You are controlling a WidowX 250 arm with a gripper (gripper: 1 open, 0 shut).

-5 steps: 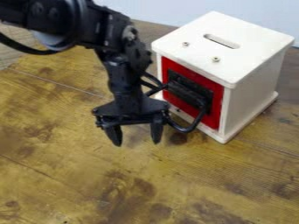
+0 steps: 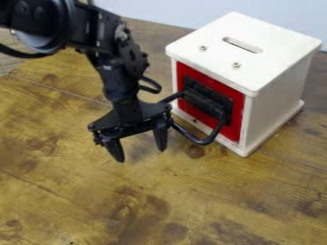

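Note:
My black gripper (image 2: 140, 144) hangs low over the wooden floor, left of a white box (image 2: 276, 105), with its two fingers apart and nothing between them. On the box's front is a red panel (image 2: 189, 75) carrying a black fitting (image 2: 207, 101) with a black handle-like loop (image 2: 205, 137) that curves out toward my gripper. The box's top has a slot and two screws.
The wooden floor (image 2: 102, 206) is clear in front and to the left. A pale wall (image 2: 166, 10) runs behind the box at the back.
My gripper has shifted to the left, away from the box, over the last second. The box looks unmoved.

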